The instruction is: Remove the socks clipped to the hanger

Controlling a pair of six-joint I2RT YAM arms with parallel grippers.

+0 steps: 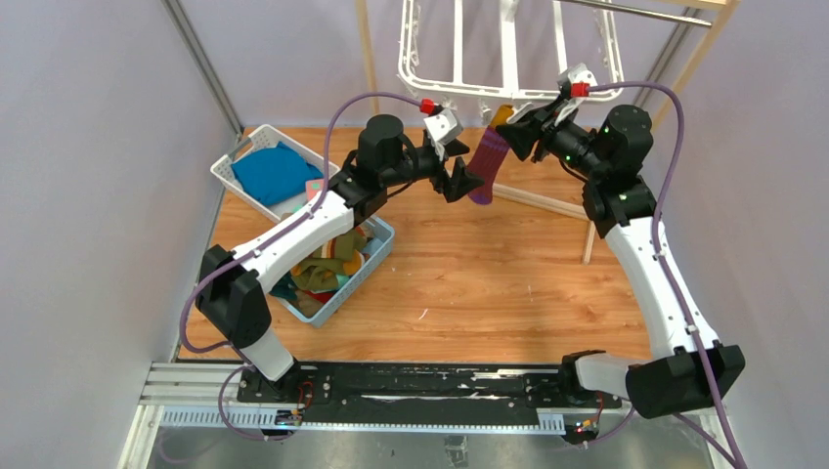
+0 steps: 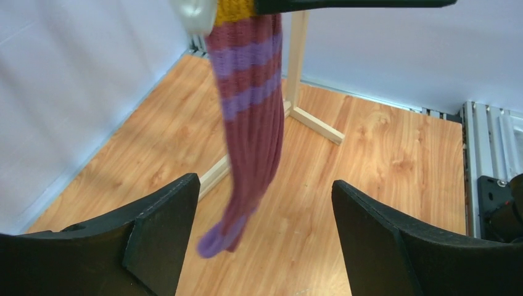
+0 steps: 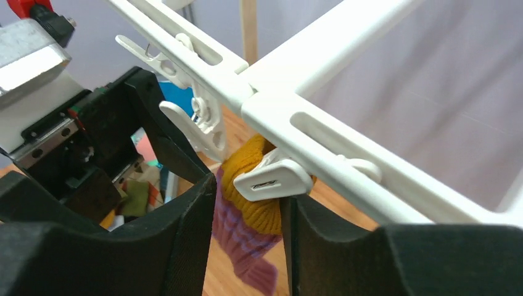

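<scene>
A maroon sock (image 1: pixel 487 164) with purple stripes and a yellow cuff (image 3: pixel 250 213) hangs from a white clip (image 3: pixel 271 182) on the hanger (image 1: pixel 450 83). My right gripper is at the clipped cuff, one finger either side of it; whether it grips is unclear. My left gripper stands open just left of the sock in the top view, the sock's lower part appearing between and beyond its fingers in the left wrist view, apparently not held.
A white basket (image 1: pixel 225 166) with blue cloth and a light blue basket (image 1: pixel 342 298) of socks stand at the left. Wooden stand feet (image 1: pixel 543 203) lie behind the sock. The front table middle is clear.
</scene>
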